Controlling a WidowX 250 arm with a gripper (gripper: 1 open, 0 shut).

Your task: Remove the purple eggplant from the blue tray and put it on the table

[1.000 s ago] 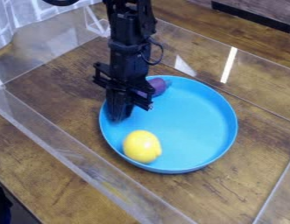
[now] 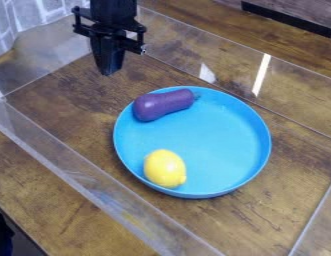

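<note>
The purple eggplant [image 2: 162, 104] lies inside the blue tray [image 2: 219, 140], close to its upper-left rim and tilted up to the right. My black gripper [image 2: 109, 62] is at the upper left of the view, over the wooden table and outside the tray. A clear gap separates it from the eggplant. No purple shows at the gripper. Its fingers are dark and small, so whether they are apart or together cannot be made out.
A yellow object [image 2: 164, 168] sits in the tray's lower-left part. Bare wooden table [image 2: 68, 100] lies left of the tray. Transparent walls or panels [image 2: 94, 185] cross the view on the left and right.
My gripper has moved up and left in the view, away from the tray. The eggplant, partly hidden behind it before, now shows whole. The tray and yellow object have stayed put.
</note>
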